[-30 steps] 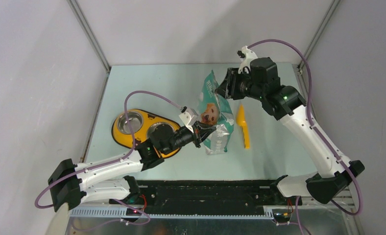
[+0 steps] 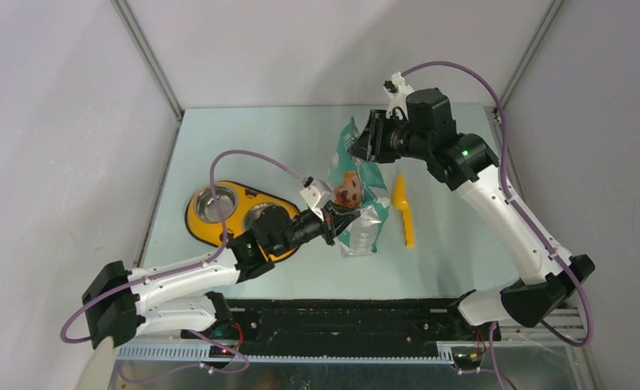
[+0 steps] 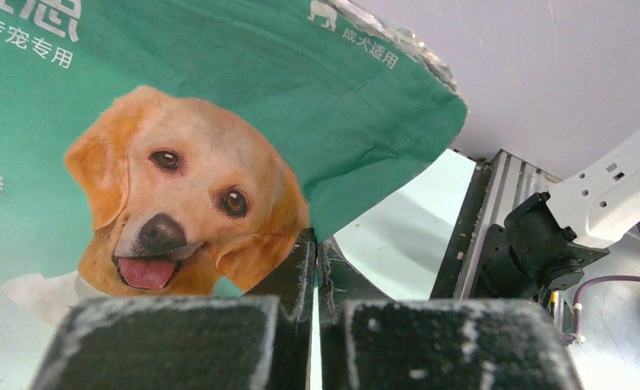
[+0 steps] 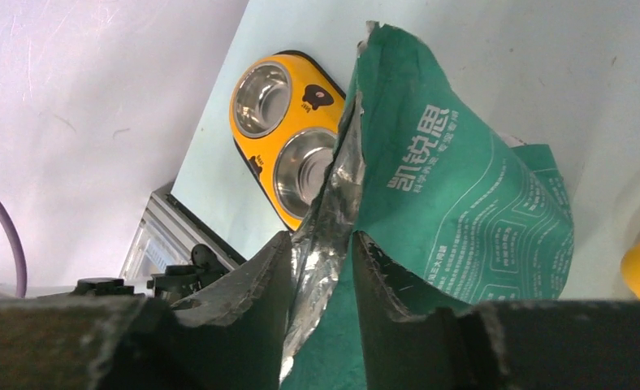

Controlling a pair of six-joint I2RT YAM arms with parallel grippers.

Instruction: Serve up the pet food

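The green pet food bag [image 2: 366, 213] with a puppy picture stands upright in the middle of the table. In the left wrist view, my left gripper is shut at the bag's side edge, and the film [image 3: 357, 175] creases towards its fingertips. My right gripper is at the bag's top, fingers part open, with the silvery upper rim [image 4: 337, 203] running between its fingers. A yellow pet bowl holder [image 2: 237, 222] with two metal bowls [image 4: 262, 99] is left of the bag; the visible bowl insides look empty. The yellow scoop [image 2: 404, 210] lies right of the bag.
My left forearm crosses the front of the bowl holder and partly covers it. The table [image 2: 463, 236] is clear at the right and along the back. Grey walls [image 2: 317, 57] enclose the back and sides.
My right gripper has moved slightly left and up in the top view, closer over the bag's top rim. The left arm has barely moved; bag, bowls and scoop keep their places.
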